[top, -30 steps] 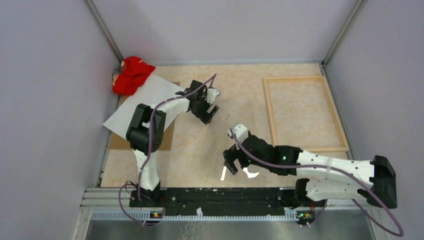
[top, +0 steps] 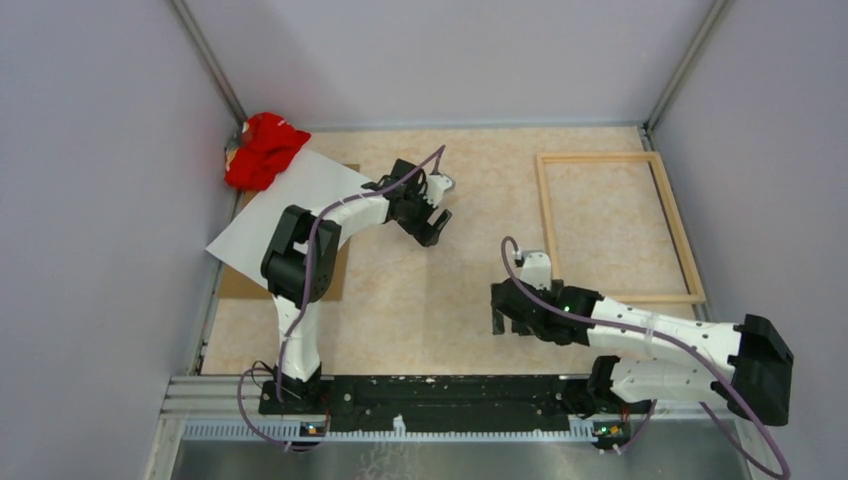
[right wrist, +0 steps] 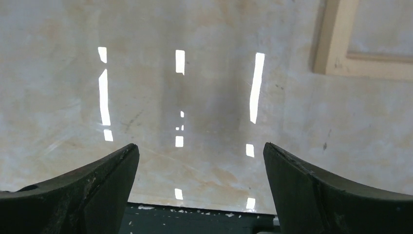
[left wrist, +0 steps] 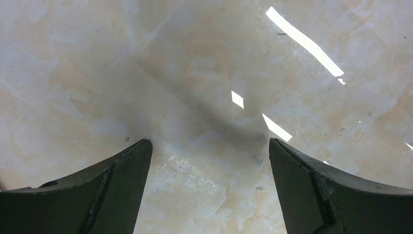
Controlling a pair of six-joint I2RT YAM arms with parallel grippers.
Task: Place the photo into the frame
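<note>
A large white sheet (top: 270,215), probably the photo seen from its blank side, lies askew at the left on top of a brown board (top: 239,285). At the right of the table rests the empty wooden frame (top: 548,215); the tabletop shows through it, and one of its corners (right wrist: 336,63) appears in the right wrist view. My left gripper (top: 436,229) is over bare table, right of the sheet, open and empty. To the left of the frame's near corner, my right gripper (top: 510,322) is also open, with only tabletop between its fingers.
A bunched red cloth (top: 265,150) sits at the back left, against the sheet's far corner. Between the sheet and the frame the table (top: 470,270) is bare. Walls close in the left, back and right sides.
The frame has shifted slightly to the right. My right gripper has since turned and moved right, closer to the frame. My left gripper has drifted a little right.
</note>
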